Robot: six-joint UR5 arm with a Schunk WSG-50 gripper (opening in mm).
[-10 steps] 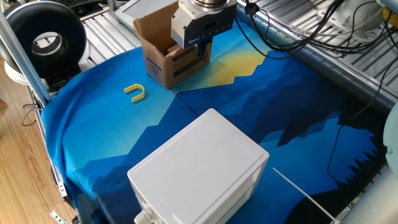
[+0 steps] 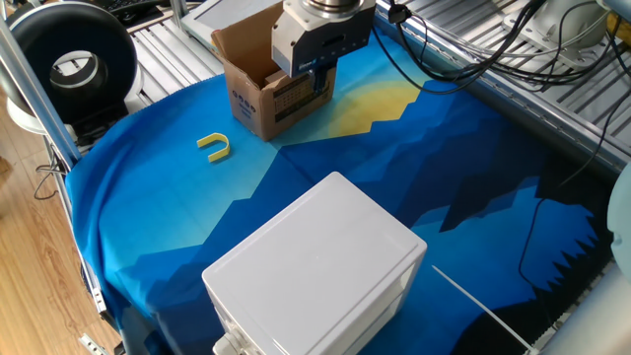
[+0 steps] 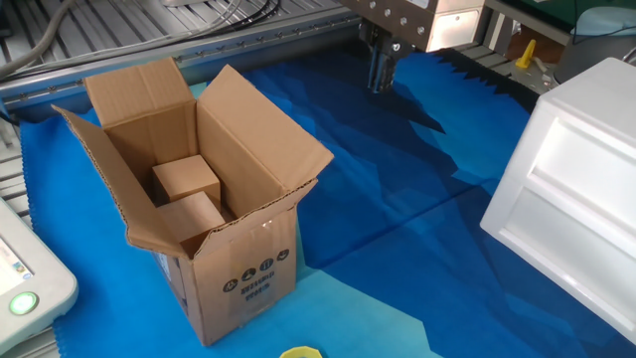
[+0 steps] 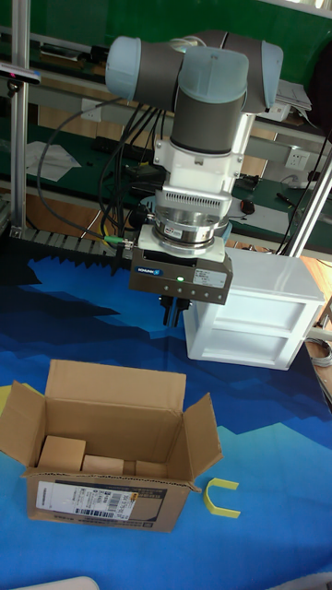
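Note:
My gripper [image 4: 177, 316] hangs above the blue cloth, its dark fingers pointing down. The fingers look close together in exterior view 3, but whether they are open or shut is unclear, and no object shows between them. An uncovered cardboard box [image 3: 244, 285] stands on the cloth with its flaps spread; inside are small tan blocks, among them one at the back [image 3: 186, 179] and one nearer [image 3: 192, 216]. A yellow U-shaped piece [image 2: 227, 147] lies flat beside the box. Apart from the gripper stands a white drawer unit [image 2: 315, 247].
A thin white rod [image 2: 480, 301] lies near the drawer unit. Cables [image 2: 463, 71] run along the metal rail at the table's edge. Open cloth [image 2: 148, 212] lies between the yellow piece and the drawer unit.

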